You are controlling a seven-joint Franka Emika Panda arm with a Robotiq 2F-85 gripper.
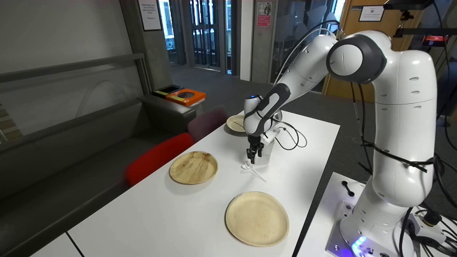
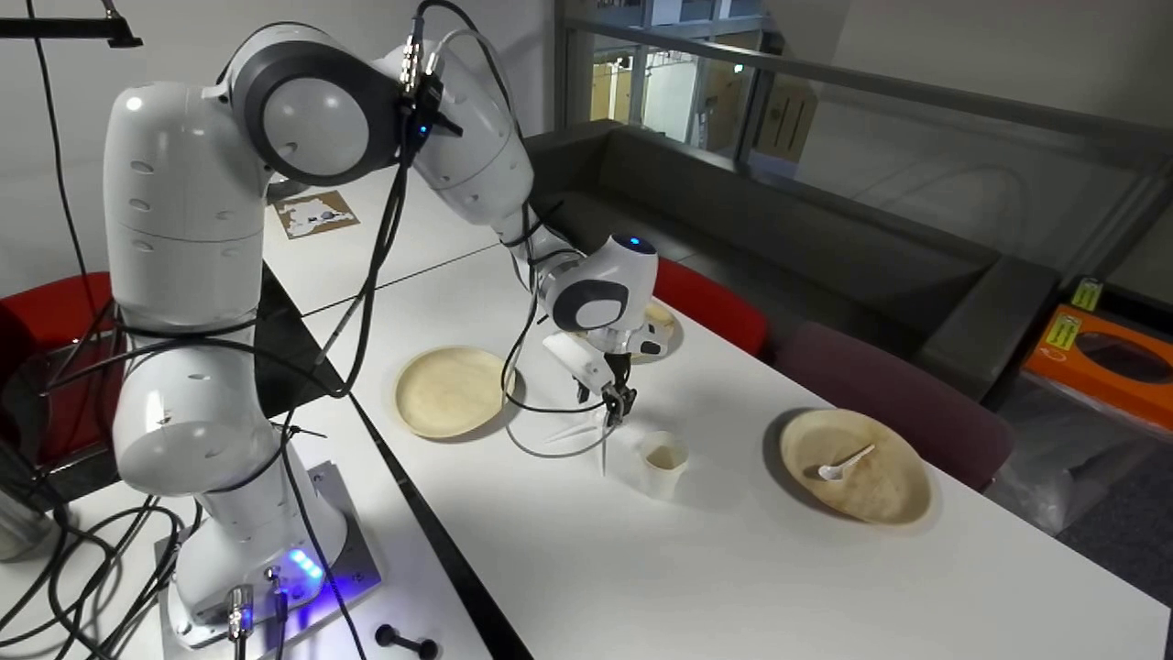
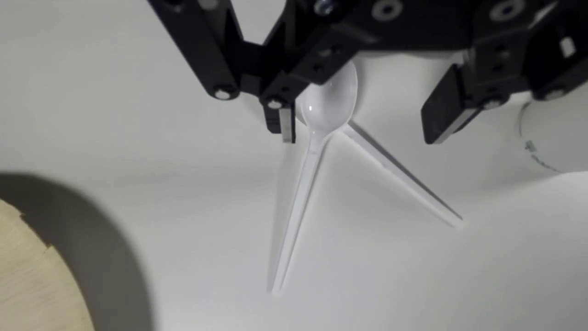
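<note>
Two white plastic spoons lie on the white table, their bowl ends overlapping. In the wrist view, the upper spoon (image 3: 330,102) points its handle down and slightly left, while the other spoon's handle (image 3: 405,174) runs down to the right; its bowl is mostly hidden. Above them my gripper is open, fingers well apart and nothing held. The left finger (image 3: 286,124) appears beside the upper spoon's bowl, with the right finger off to its right. Exterior view 1 shows the gripper (image 1: 254,155) just above the spoons (image 1: 252,169).
A white cup (image 2: 662,467) stands close to the gripper. Plates (image 1: 194,167) lie on the table's left and near parts. A wooden bowl (image 2: 858,467) holding another white spoon (image 2: 844,463) sits at the far end. Wide stretches of table are bare.
</note>
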